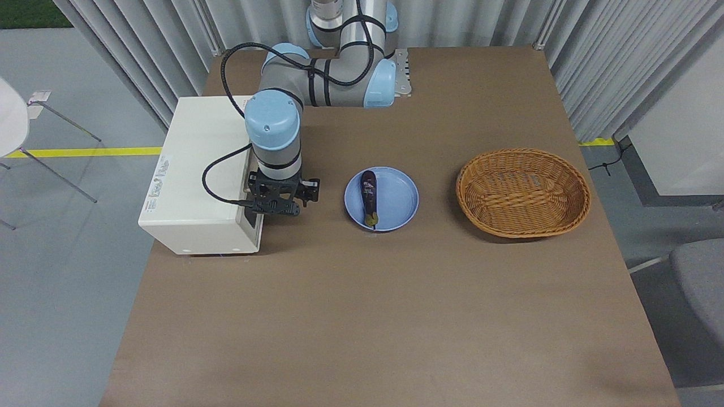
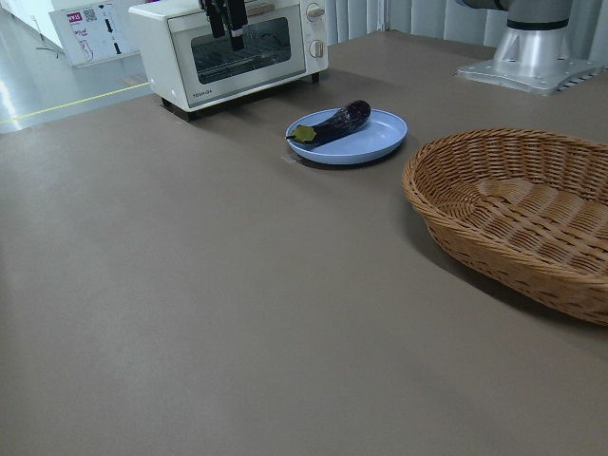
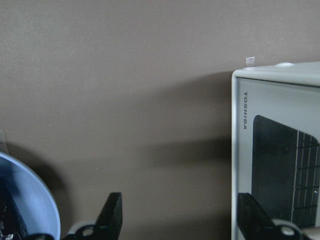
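Observation:
My gripper (image 1: 285, 196) hangs at the right edge of the white Toshiba toaster oven (image 1: 193, 176), whose glass door shows upright in the left camera view (image 2: 242, 66). In the wrist view its two fingers (image 3: 111, 212) stand wide apart, with nothing seen between them but table. A dark eggplant (image 1: 368, 195) lies on a blue plate (image 1: 397, 203), to the right of the gripper; in the wrist view both show partly at the lower left.
A round wicker basket (image 1: 522, 193) sits on the right of the brown table (image 1: 387, 312). The front half of the table is clear. The arm's base stands at the back edge.

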